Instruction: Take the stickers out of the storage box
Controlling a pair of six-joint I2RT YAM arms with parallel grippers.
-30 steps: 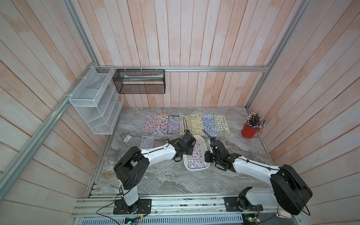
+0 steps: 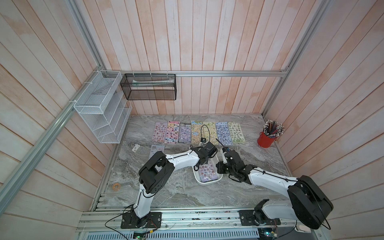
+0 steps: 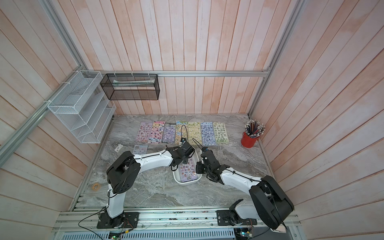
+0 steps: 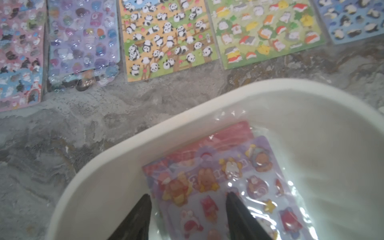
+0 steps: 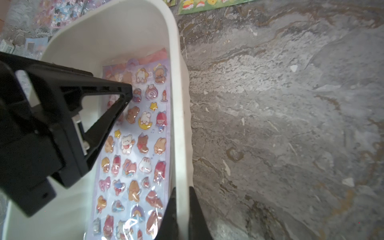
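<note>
The white storage box stands mid-table between the arms. Inside it lies a lilac sticker sheet with small animal figures; the left wrist view shows a pinkish-red sheet peeking out beneath that sheet's far end. Open, my left gripper is over the box's interior above the lilac sheet, with no sheet visibly pinched; contact cannot be judged. My right gripper is shut on the box's right wall, one finger on each side of the rim. From above, both arms partly cover the box.
Several sticker sheets lie in a row behind the box, among them a panda sheet and a green one. A pale sheet lies to the left. A red pen cup stands at right. The front tabletop is mostly clear.
My left gripper has moved right over the box, covering more of it. The box has shifted slightly toward the front left. My right gripper stays at its right wall.
</note>
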